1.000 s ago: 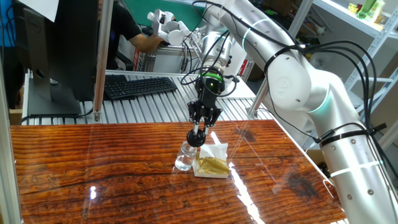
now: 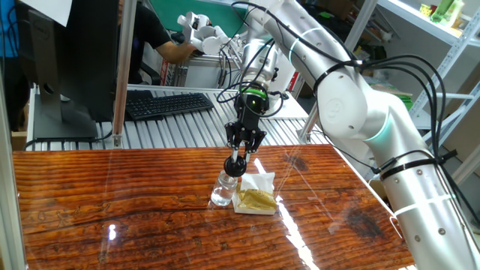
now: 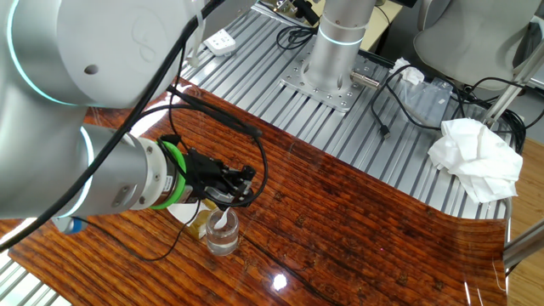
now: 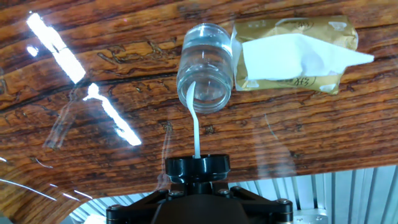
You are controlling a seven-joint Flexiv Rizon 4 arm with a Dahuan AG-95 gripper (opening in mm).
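My gripper appears shut on a round black holder (image 4: 198, 167), from which a thin white spoon (image 4: 196, 134) sticks out. In the wrist view the spoon's tip overlaps the mouth of a clear glass jar (image 4: 205, 68); how deep it sits is unclear. The jar (image 2: 223, 190) stands upright on the table with clear liquid in it, and the black holder (image 2: 235, 166) is just above its rim, slightly right. From the other side, the white spoon (image 3: 223, 218) shows at the jar's opening (image 3: 223, 236). The fingers' inner faces are hidden.
A gold tissue pack (image 2: 256, 199) with a white tissue sticking up lies right beside the jar. Bare glossy wood (image 2: 112, 195) extends to the left. Behind the table are a keyboard (image 2: 169, 106) and monitor (image 2: 64, 67); crumpled white paper (image 3: 474, 157) lies at a corner.
The gripper and black holder have shifted very slightly left in exterior view 1, and the arm's elbow has moved a little. The jar and tissue pack have stayed put.
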